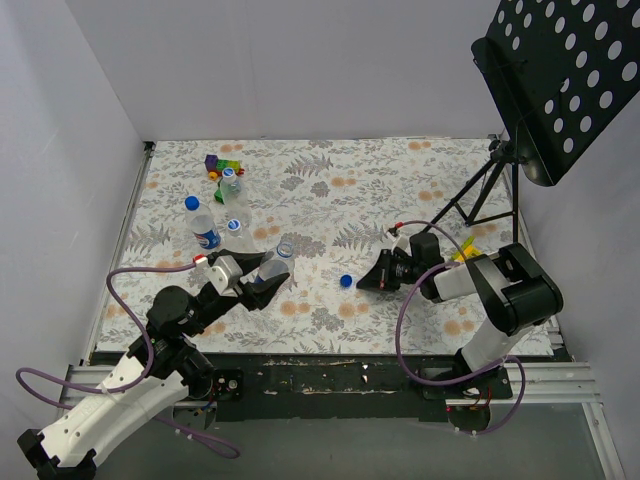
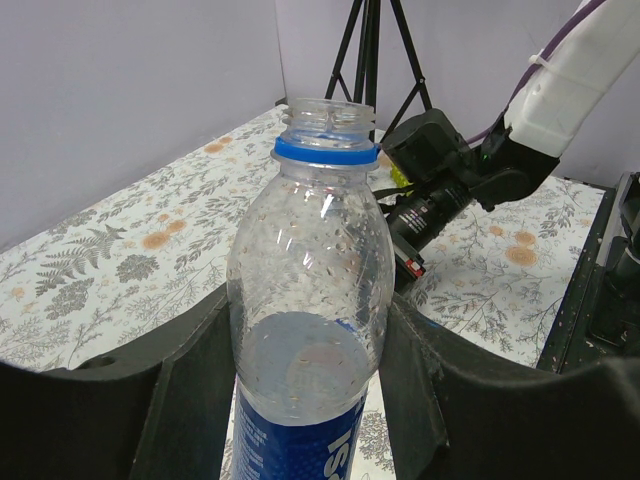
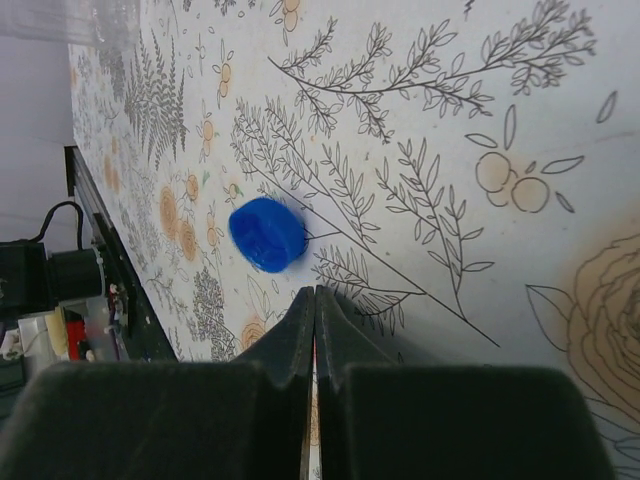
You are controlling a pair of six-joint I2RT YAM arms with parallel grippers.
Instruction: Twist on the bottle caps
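Observation:
An uncapped clear bottle (image 2: 310, 260) with a blue neck ring and blue label stands upright, its open mouth on top. My left gripper is shut on its body, one finger on each side; the top view shows this bottle (image 1: 285, 252) left of the table's middle. To its right a blue cap (image 1: 346, 281) lies on the table. My right gripper (image 1: 362, 284) is low beside the cap, on its right. In the right wrist view its fingers meet with nothing between them, and the cap (image 3: 267, 234) lies beyond the tips, apart from them, hollow side showing.
Several other bottles stand at the left, among them a capped bottle (image 1: 202, 222). Colourful toy pieces (image 1: 221, 166) lie behind them. At the right are a black tripod stand (image 1: 497, 175) and a yellow item (image 1: 466, 249). The table's centre back is clear.

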